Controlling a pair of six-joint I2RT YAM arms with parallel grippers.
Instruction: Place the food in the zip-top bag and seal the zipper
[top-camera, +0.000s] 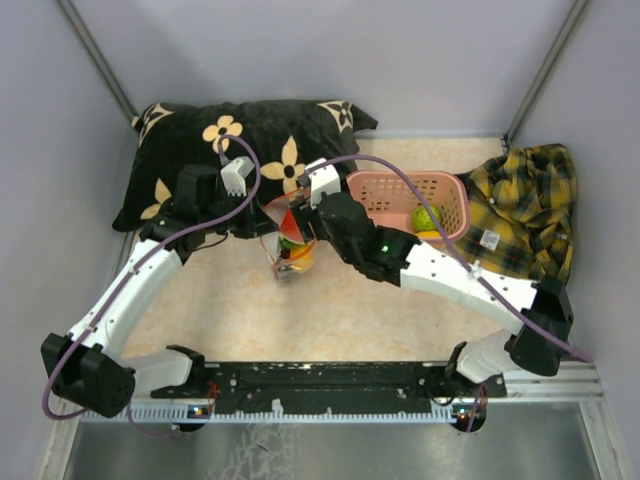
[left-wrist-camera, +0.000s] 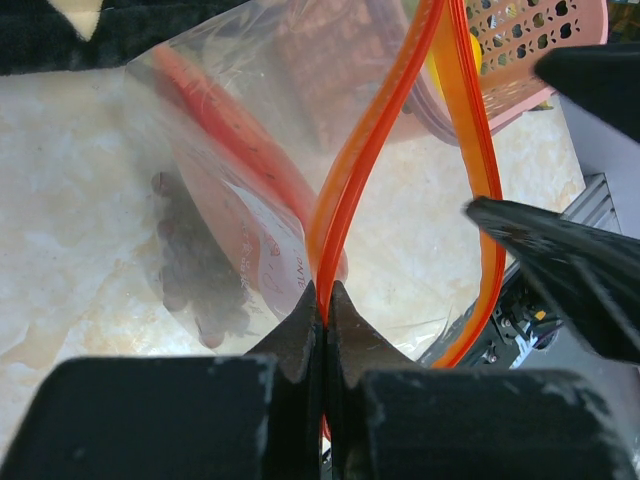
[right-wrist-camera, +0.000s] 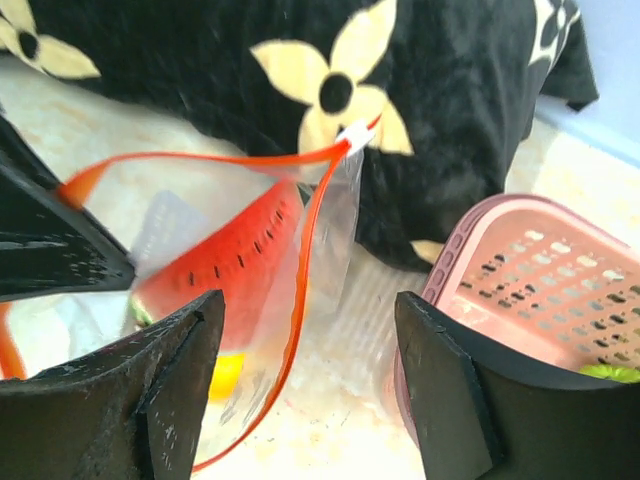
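The clear zip top bag (top-camera: 290, 262) with orange zipper edges stands mouth-up at the middle of the table. Inside it show a red food piece (right-wrist-camera: 245, 250), a yellow one (right-wrist-camera: 228, 376) and some green. My left gripper is shut on the bag's orange edge, holding one side of the mouth. Over the opposite side is my right gripper, its fingers apart. In the right wrist view the orange edge (right-wrist-camera: 300, 300) runs through the gap, with neither finger seen pressing on it. The bag's lower part is partly hidden.
A pink basket (top-camera: 385, 182) stands to the right, with a green ball (top-camera: 425, 218) and a yellow item (top-camera: 430, 236) in it. Behind lies a black flowered cushion (top-camera: 180, 140); at the far right, a plaid cloth (top-camera: 535, 205). The table front is clear.
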